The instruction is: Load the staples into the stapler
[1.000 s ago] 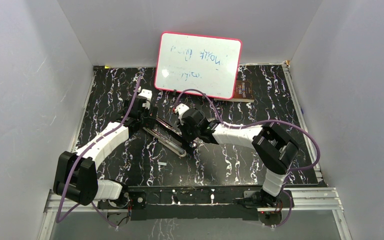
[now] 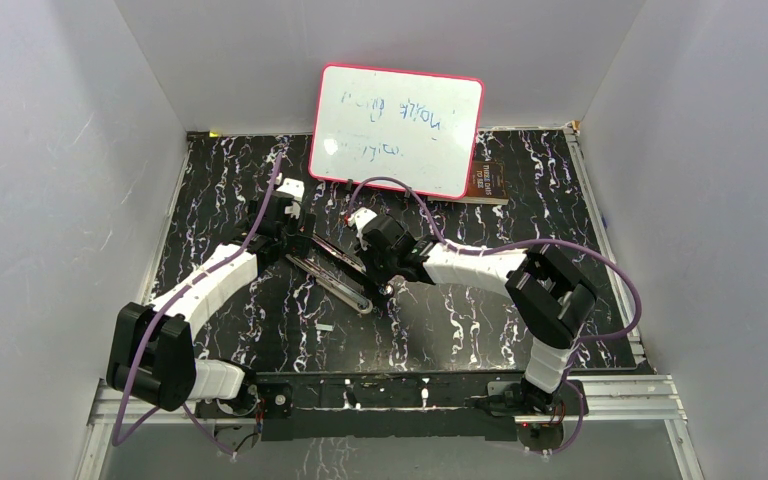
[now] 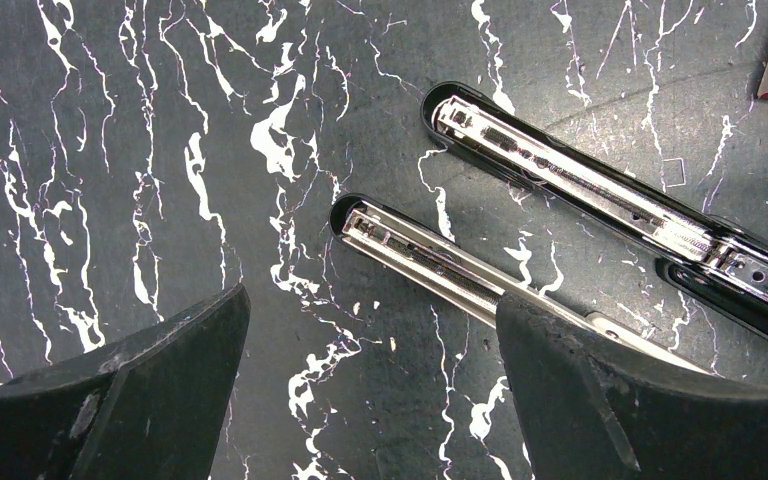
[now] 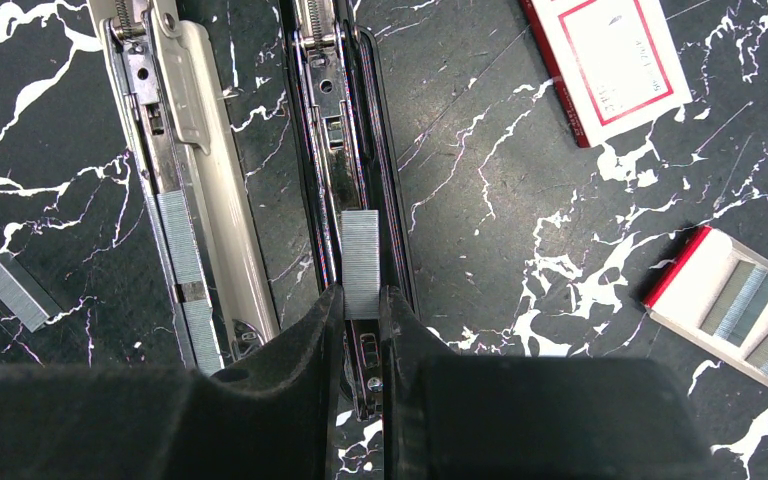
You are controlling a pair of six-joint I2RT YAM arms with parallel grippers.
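Note:
In the right wrist view, my right gripper is shut on a strip of staples [image 4: 361, 255], held by its near end. The strip overlies the metal channel of the opened black stapler [image 4: 395, 190]; whether it rests in the channel I cannot tell. Beside it lies the opened white stapler [image 4: 218, 170], with staples [image 4: 180, 240] in its channel. My left gripper is open and empty; in its wrist view the far ends of the black stapler [image 3: 560, 165] and white stapler [image 3: 420, 255] lie beyond the fingers.
A loose staple strip [image 4: 18, 292] lies left of the white stapler. Right of the black one are an open staple box [image 4: 735, 312] with strips inside and a red-and-white box [image 4: 615, 60]. The whiteboard [image 2: 398, 125] stands at the back. Table right of the right arm's gripper is clear toward the front.
My right gripper has shifted very slightly over the black stapler. The left arm, both staplers and the loose strip look unmoved.

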